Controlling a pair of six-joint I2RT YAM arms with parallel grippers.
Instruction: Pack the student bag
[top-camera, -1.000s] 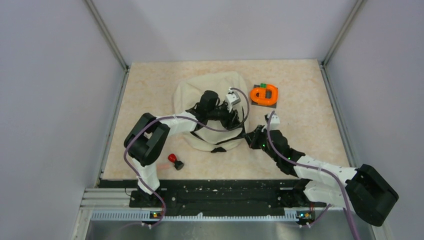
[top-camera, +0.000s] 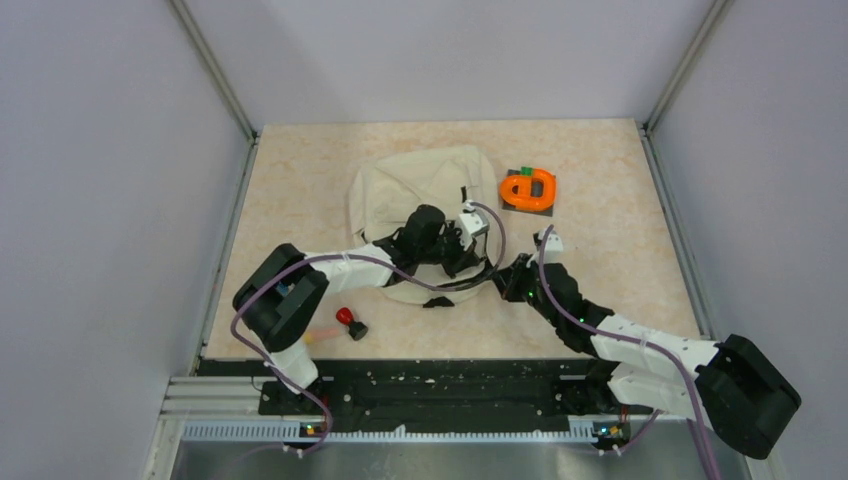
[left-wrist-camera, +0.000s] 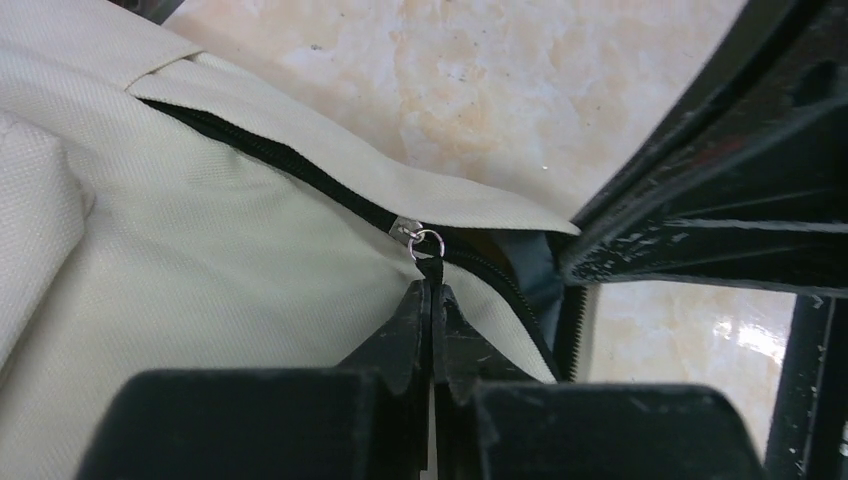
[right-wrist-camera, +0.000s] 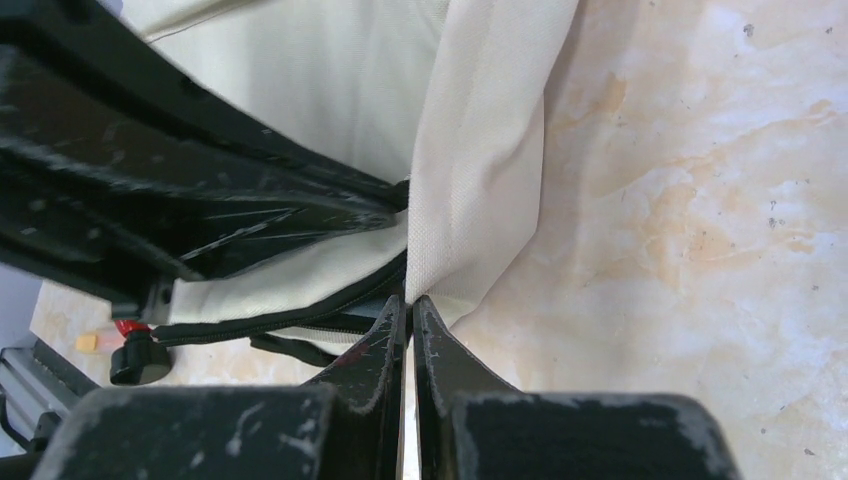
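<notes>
A cream bag (top-camera: 415, 175) lies on the table, its black zipper (left-wrist-camera: 300, 165) running along the side under a fabric flap. The metal slider (left-wrist-camera: 405, 231) sits partway along it, and beyond it the zipper gapes. My left gripper is shut on the black zipper pull (left-wrist-camera: 429, 267) hanging from the slider's ring. At the bag's right front corner, my right gripper is shut on the bag's cream edge (right-wrist-camera: 440, 260). In the top view the left arm covers the middle of the bag.
An orange toy (top-camera: 528, 189) on a grey plate lies right of the bag. A red-and-black stamp-like item (top-camera: 351, 323) stands at the front left, with a small yellow-orange item (right-wrist-camera: 92, 342) beside it. The table's right side (top-camera: 620, 230) is clear except for the orange toy on its grey plate.
The right gripper keeps its place on the bag edge.
</notes>
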